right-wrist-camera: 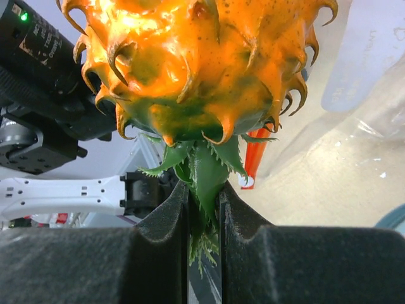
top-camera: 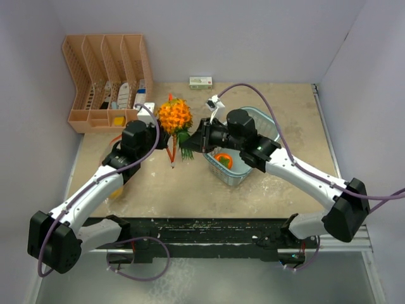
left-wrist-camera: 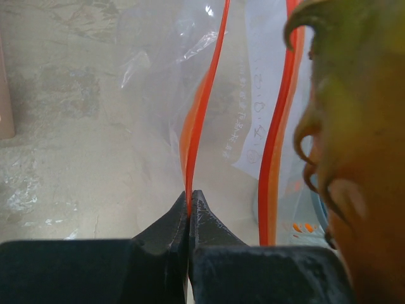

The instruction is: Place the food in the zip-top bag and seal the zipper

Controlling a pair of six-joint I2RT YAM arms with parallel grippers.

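Note:
Thin and clear, the zip top bag (left-wrist-camera: 152, 95) has two orange-red zipper edges (left-wrist-camera: 272, 152) standing apart at its mouth. My left gripper is shut on one of those edges. An orange, spiky toy fruit (right-wrist-camera: 196, 69) with green leaves hangs from my right gripper, which is shut on the leaves (right-wrist-camera: 205, 171). From above, the fruit (top-camera: 175, 116) covers part of the bag's mouth, close by the left gripper (top-camera: 166, 134). Whether it is inside the bag or over the opening cannot be told.
A pale blue basket (top-camera: 229, 176) holding an orange-red fruit (top-camera: 223, 161) stands under the right arm. At the back left is a peach divided rack (top-camera: 95, 121) with small items; a small box (top-camera: 200, 82) lies at the back. The front middle of the table is clear.

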